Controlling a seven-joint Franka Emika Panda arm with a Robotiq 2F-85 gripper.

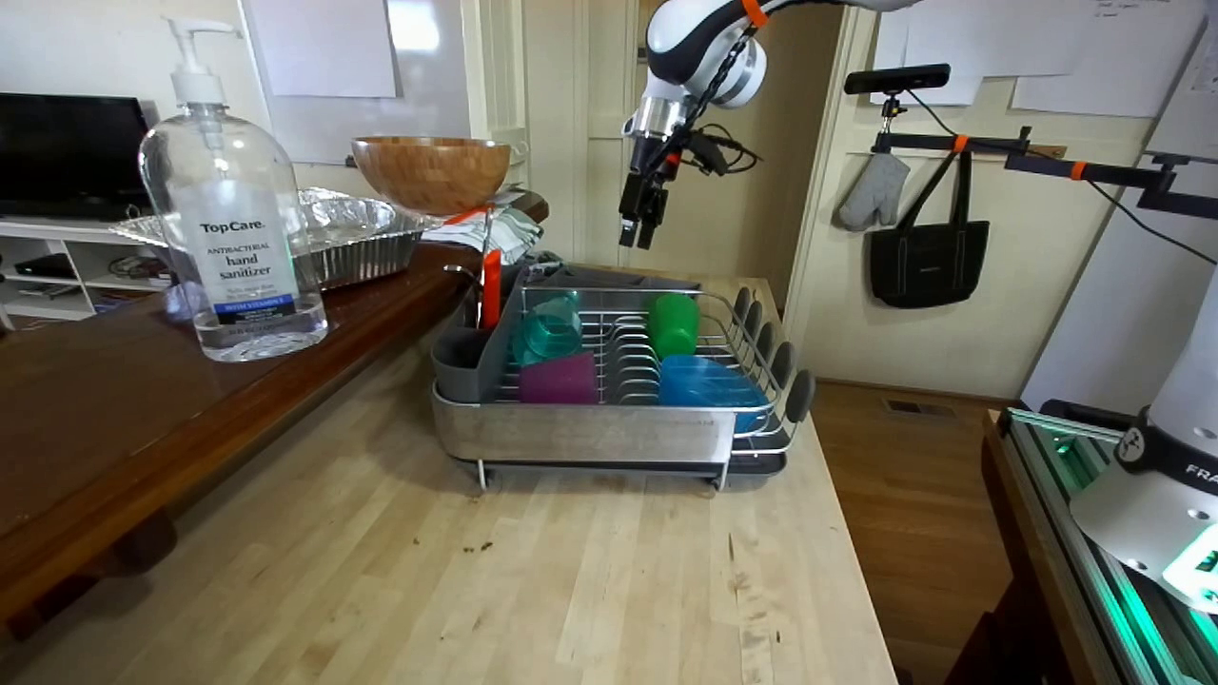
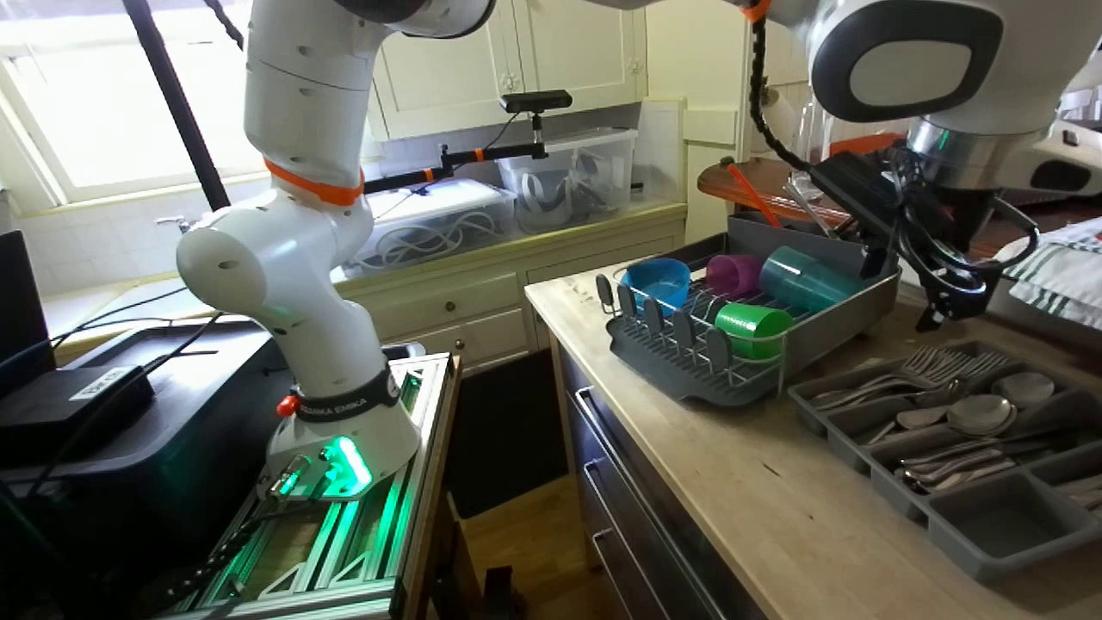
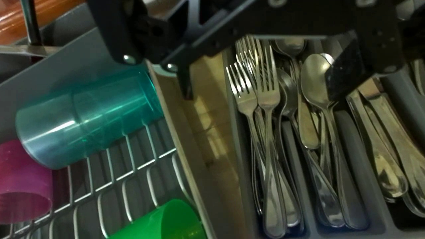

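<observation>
My gripper is open and empty, its fingers spread above the forks (image 3: 267, 93) and spoons (image 3: 314, 85) of the grey cutlery tray (image 2: 1018, 506). In exterior view 1 the gripper (image 1: 636, 235) hangs in the air beyond the dish rack (image 1: 582, 436), pointing down. The rack carries a teal cup (image 3: 87, 115), a magenta cup (image 3: 26, 179), a green cup (image 3: 163, 223) and a blue cup (image 2: 658, 281), with the teal one lying on its side. Exterior view 1 shows only part of the cutlery tray, just beyond the rack's far rim; the rack blocks the rest.
The rack's side wall (image 3: 183, 159) stands close to the tray, with a narrow wooden strip between. A sanitizer bottle (image 1: 234, 234), a wooden bowl (image 1: 431, 173) and a foil pan (image 1: 354, 245) stand on the darker table. Bare counter (image 1: 571, 559) lies on the rack's near side.
</observation>
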